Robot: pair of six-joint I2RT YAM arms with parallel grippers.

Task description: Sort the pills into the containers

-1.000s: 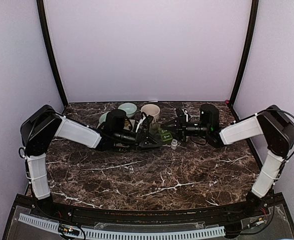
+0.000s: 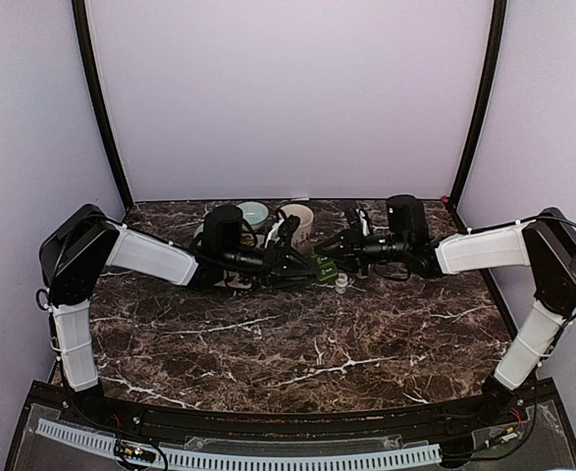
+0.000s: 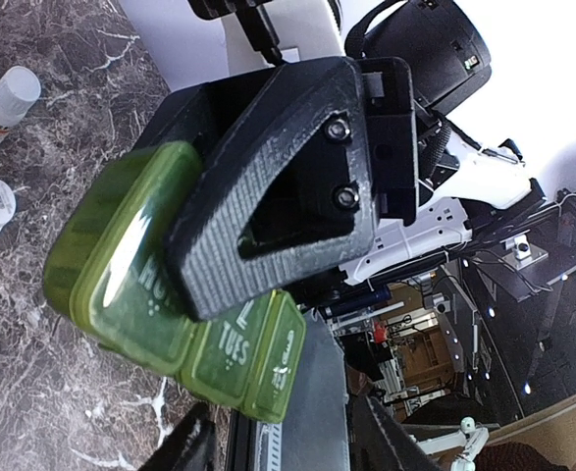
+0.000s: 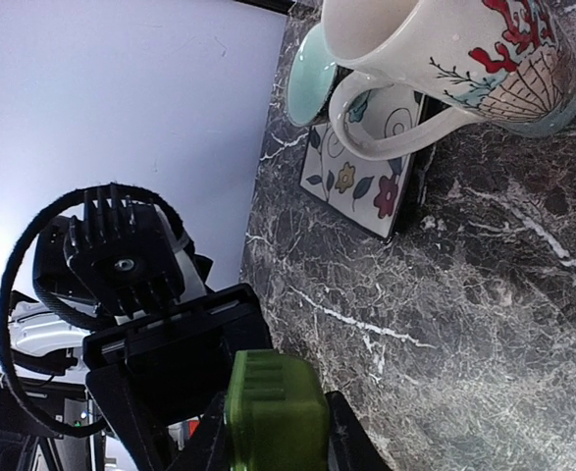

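Note:
A green weekly pill organizer is held in the air between the grippers. In the left wrist view it shows lids marked TUES and others, with my right gripper's black fingers around its upper end. My left gripper is open, its fingertips below the organizer in its wrist view. My right gripper has the organizer between its fingers; whether they are tight on it is hard to tell. Two white pill bottles stand on the table beneath, one a little apart from the other.
A white mug with coral print, a mint bowl and a flowered tile sit at the back. The marble table is clear in front.
Both arms have risen slightly, and the right gripper has shifted a little left and up with the organizer remaining between the grippers.

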